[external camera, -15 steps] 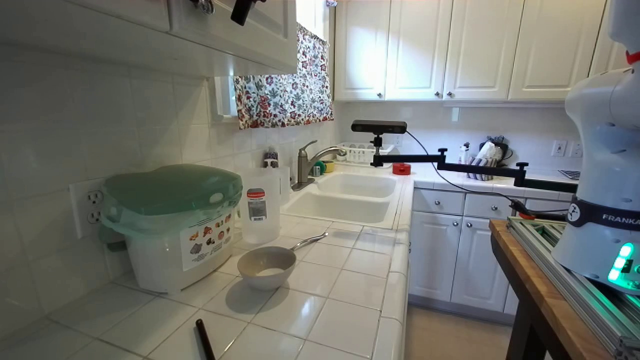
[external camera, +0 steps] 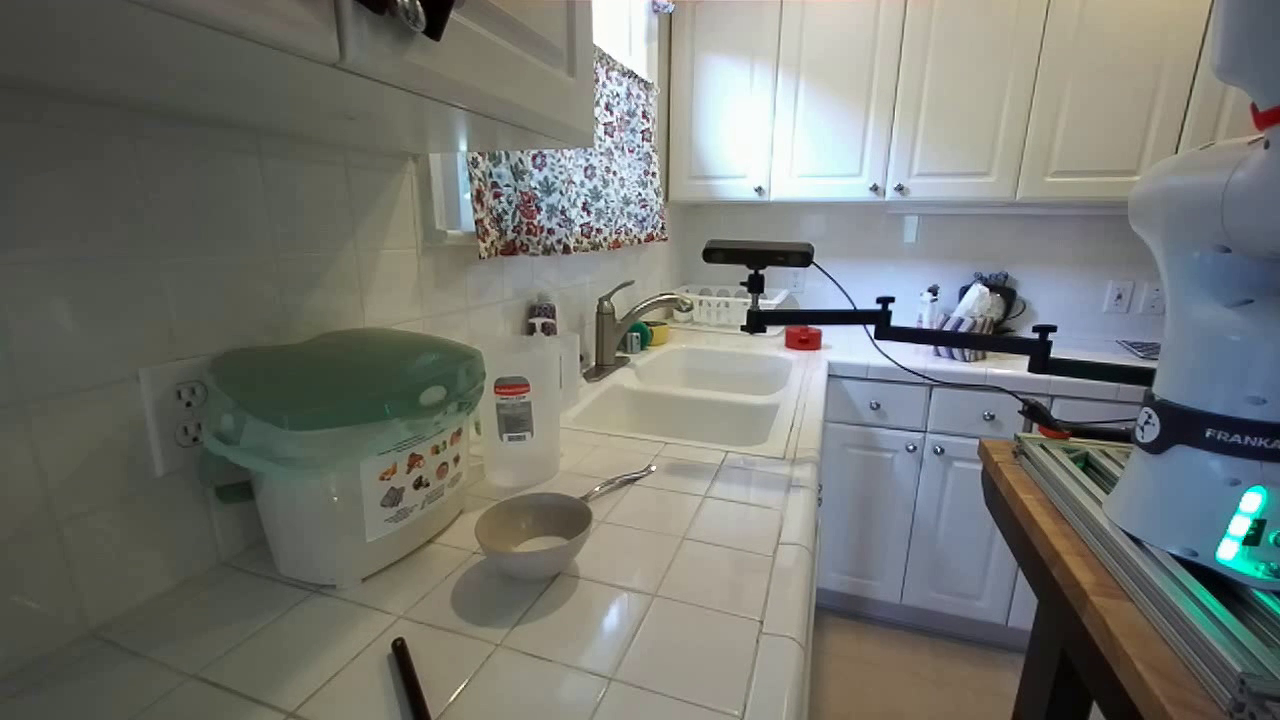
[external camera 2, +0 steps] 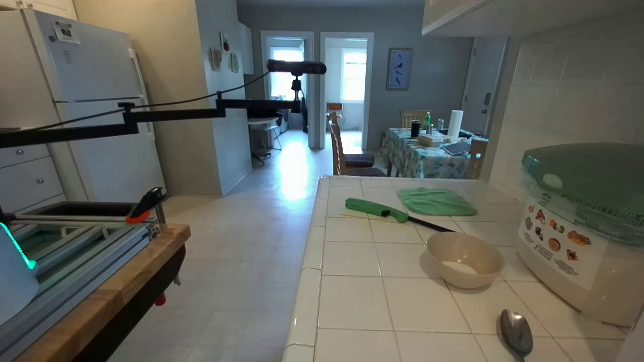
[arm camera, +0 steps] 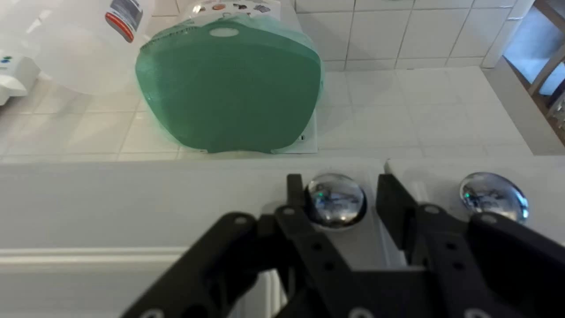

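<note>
A round chrome cabinet knob (arm camera: 337, 200) sits between the fingers of my gripper in the wrist view. The left finger (arm camera: 295, 186) is right beside the knob, while a visible gap separates it from the right finger (arm camera: 390, 193). The fingers stand part open around the knob. At the top of exterior view 1, a black fingertip (external camera: 438, 17) shows close to the same knob (external camera: 410, 14) on the white upper cabinet door (external camera: 504, 60). The rest of the gripper is out of that view; exterior view 2 does not show it.
A second knob (arm camera: 493, 196) is on the adjoining door, near my right finger. Below, the counter holds a green-lidded bin (external camera: 348, 378), a clear jug (external camera: 522, 420), a bowl (external camera: 534, 534) with a spoon (external camera 2: 516, 333), a green-handled tool (external camera 2: 377, 209) and a green cloth (external camera 2: 437, 201).
In exterior view 1 the right-hand black fingertip has moved left and up, much closer to the knob. The gap between the fingers has narrowed. The counter items have not moved.
</note>
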